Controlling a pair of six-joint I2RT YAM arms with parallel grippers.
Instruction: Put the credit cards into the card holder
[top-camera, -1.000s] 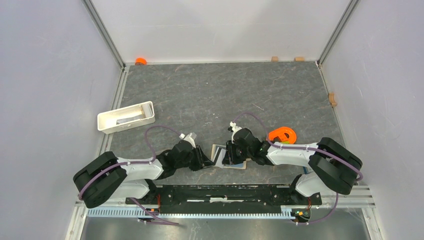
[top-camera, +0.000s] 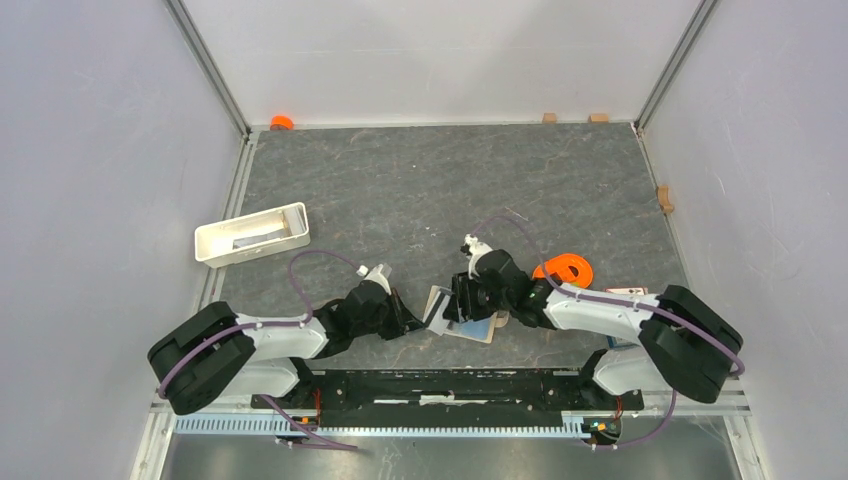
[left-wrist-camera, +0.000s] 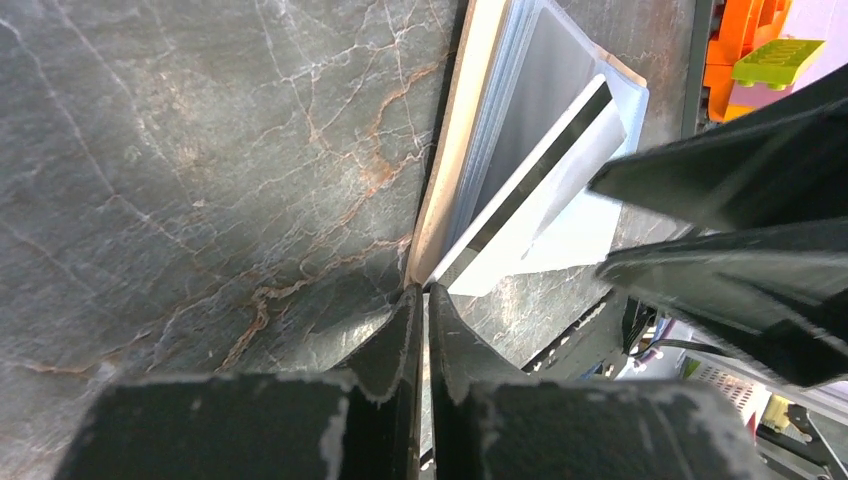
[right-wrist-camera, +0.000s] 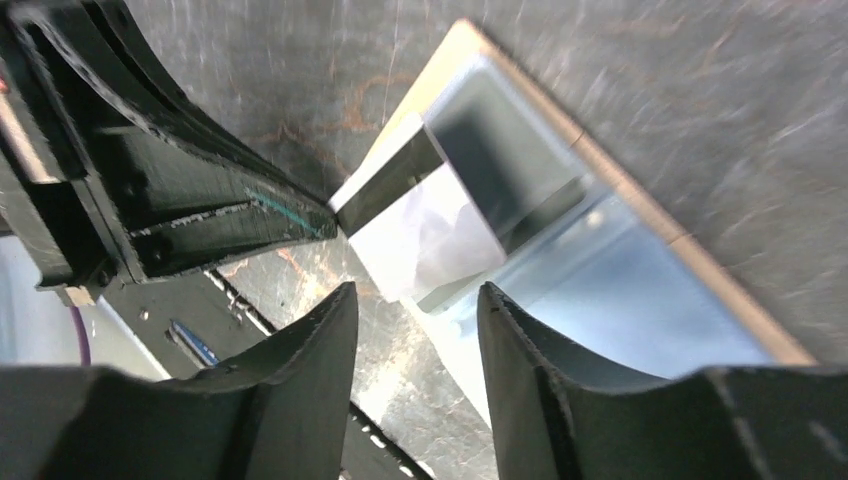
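Note:
A white card with a black stripe (left-wrist-camera: 545, 180) sits at a slant over the card holder (left-wrist-camera: 440, 190), a tan-edged booklet with clear sleeves. My left gripper is shut, its fingertips at the near corner of the card; whether the thin edge is between them cannot be made out. In the right wrist view, the same card (right-wrist-camera: 425, 235) lies partly over a clear sleeve. My right gripper stands part open above the holder's near edge, nothing clearly gripped. From the top, the holder (top-camera: 483, 334) is partly hidden under the right gripper (top-camera: 455, 308).
At the left stands a white tray (top-camera: 215, 243) with greyish flat items inside. An orange ring-shaped thing (top-camera: 567, 268) lies behind the right forearm. The middle and back of the grey table (top-camera: 420, 190) are clear.
The left gripper's fingers have come together. My right arm has shifted slightly right, with its fingers parting, and the holder has turned a little.

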